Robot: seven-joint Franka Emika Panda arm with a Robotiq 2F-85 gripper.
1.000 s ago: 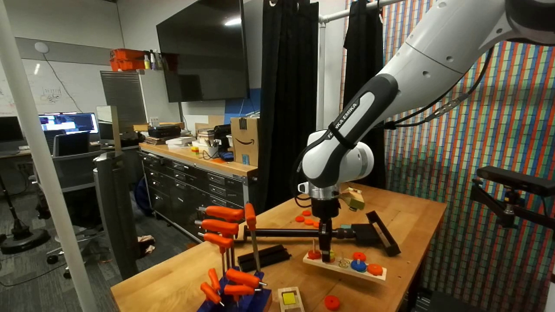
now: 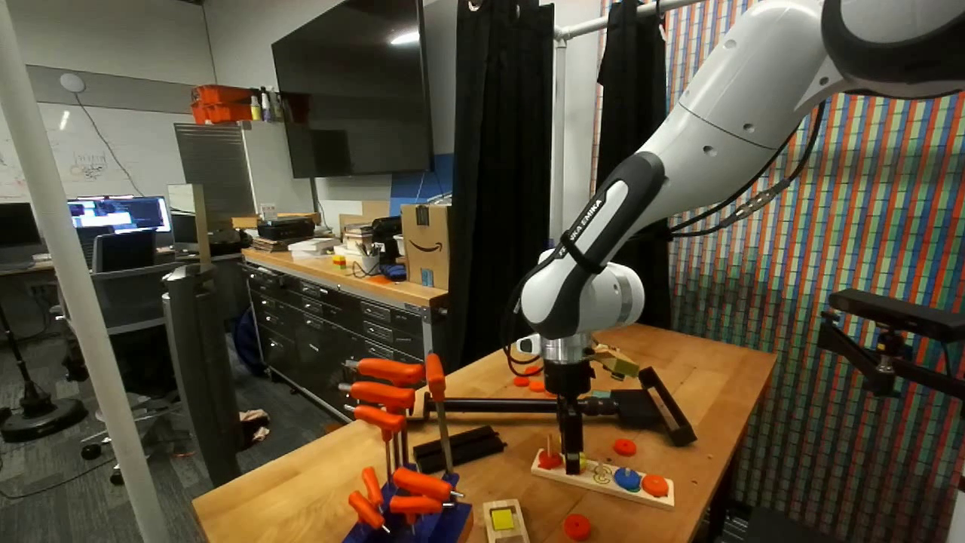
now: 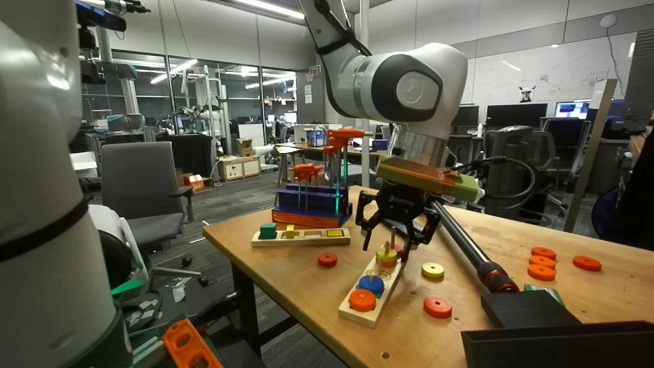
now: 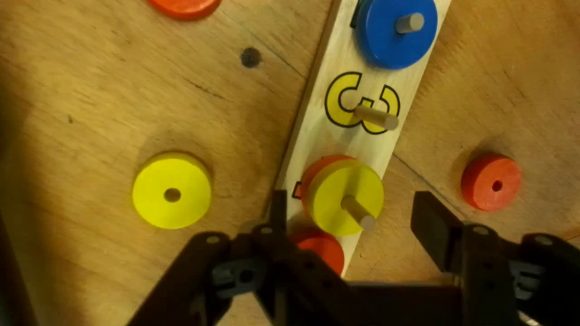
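A pale wooden peg board [image 2: 601,480] lies on the table with discs on its pegs. One peg carries a yellow disc [image 4: 340,203] above an orange one [image 4: 315,176]. My gripper stands open around that peg, with gaps between its fingers and the yellow disc in the wrist view. A blue disc [image 4: 389,38] sits on another peg, while the peg at the yellow figure 3 [image 4: 342,100] is bare. The red disc [image 4: 323,250] at the near end is partly hidden by the gripper. Beside the board lies a loose yellow disc [image 4: 172,203].
Loose red discs [image 3: 437,307] [image 3: 327,259] lie on either side of the board. A black pole [image 3: 469,245] and black tray [image 3: 552,343] occupy the table beyond. A shape board [image 3: 300,238] and orange-handled tool rack [image 3: 312,202] stand nearby.
The peg board was raised off the table at the gripper and now rests lower, on the tabletop. The arm has come down with it.
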